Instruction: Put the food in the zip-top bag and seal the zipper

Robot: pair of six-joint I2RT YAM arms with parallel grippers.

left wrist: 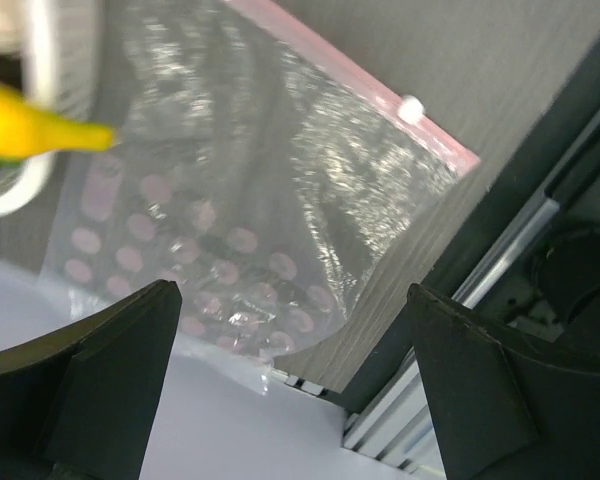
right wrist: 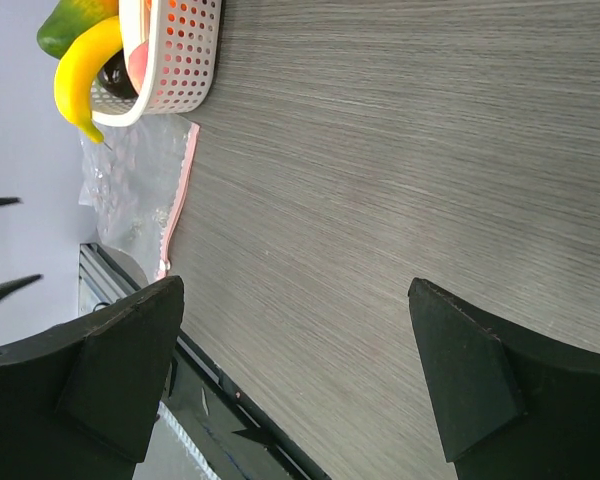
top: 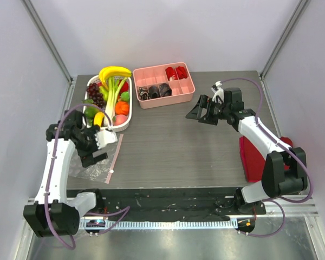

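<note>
A clear zip bag (left wrist: 250,170) with a pink zipper strip and white slider (left wrist: 411,109) lies flat at the table's front left. My left gripper (top: 95,154) hangs open over it, fingers empty. In the top view a white basket (top: 123,124) of food stands behind the bag, holding bananas (top: 114,71), grapes, celery, an orange item and other produce; a yellow banana (right wrist: 77,75) hangs over its front rim. My right gripper (top: 200,112) is open and empty over the bare table right of centre.
A pink divided tray (top: 168,97) with small items stands at the back centre. A folded red cloth (top: 252,162) lies at the right, partly behind the right arm. The table's middle is clear. The front edge is just below the bag.
</note>
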